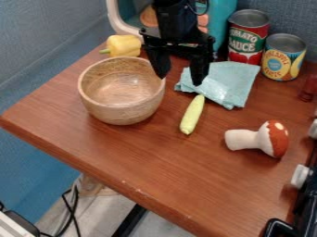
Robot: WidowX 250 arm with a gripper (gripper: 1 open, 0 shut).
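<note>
A black gripper (179, 67) hangs open above the back of the wooden table, between a wooden bowl (121, 98) and a folded light-blue cloth (228, 85), its two fingers apart with nothing clearly between them. A pale yellow corn cob (192, 115) lies in front of the cloth. A toy mushroom (258, 140) with a red spotted cap lies on the right. A yellow object (121, 46) sits behind the bowl at the back left.
Two cans, a red one (246, 42) and a yellow one (283, 62), stand at the back right. A dark appliance (298, 213) lines the right edge. The front middle of the table (173, 176) is clear.
</note>
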